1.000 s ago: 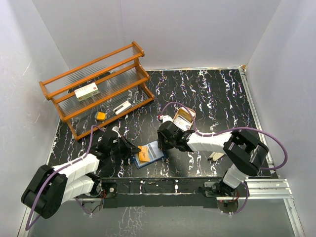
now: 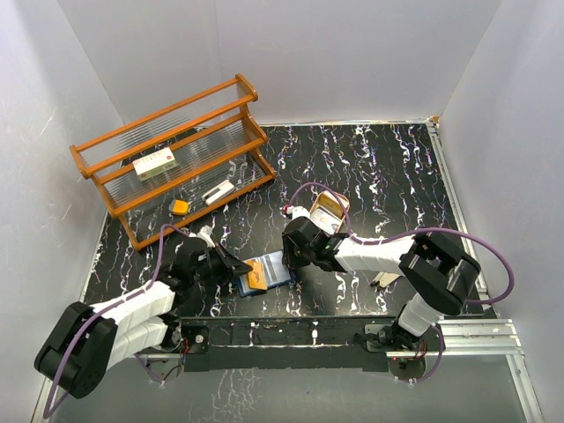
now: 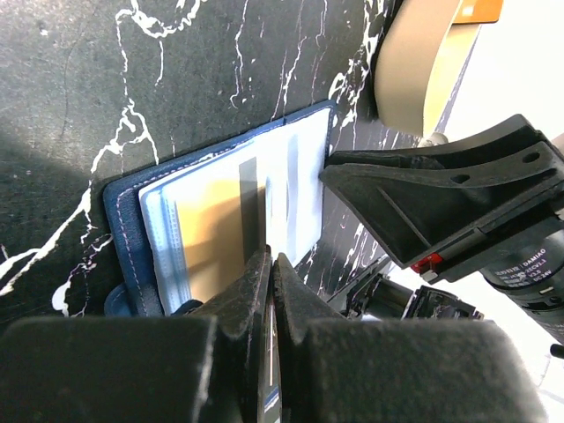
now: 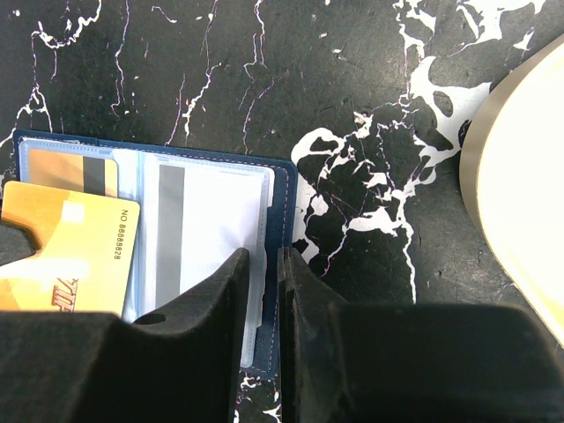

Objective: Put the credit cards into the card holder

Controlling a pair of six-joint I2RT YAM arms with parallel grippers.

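Observation:
The navy card holder (image 4: 284,203) lies open on the marble table, its clear sleeves (image 3: 220,238) holding cards. An orange card (image 4: 84,247) lies across its left half in the right wrist view, a dark fingertip at its edge. My left gripper (image 2: 240,269) is shut over the holder; its fingers reach into the sleeve area in the left wrist view, and whether a card is between them is unclear. My right gripper (image 2: 291,254) is at the holder's right edge, its fingertips close together on the sleeve's rim, with a narrow gap.
A wooden rack (image 2: 176,185) with small boxes stands at the back left. A tray (image 2: 330,210) with white cards sits behind my right gripper. Pale items (image 2: 385,278) lie at the front right. The back right table is clear.
My left gripper has shifted slightly over the holder, now reaching a little further right and down in the top view. My right gripper has barely moved.

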